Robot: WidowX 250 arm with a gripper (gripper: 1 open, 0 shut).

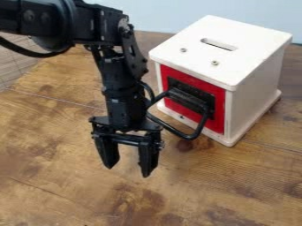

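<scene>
My black gripper [127, 154] hangs over the wooden table, left of and in front of a white box [248, 88]. Its two fingers point down and stand apart, with nothing between them. The box has a slot in its sloped top and a red front panel [179, 69] bearing a black fitting with a looped black handle.
The wooden table [71, 185] is clear in front and to the left. A pale wall runs behind the box at the back.
</scene>
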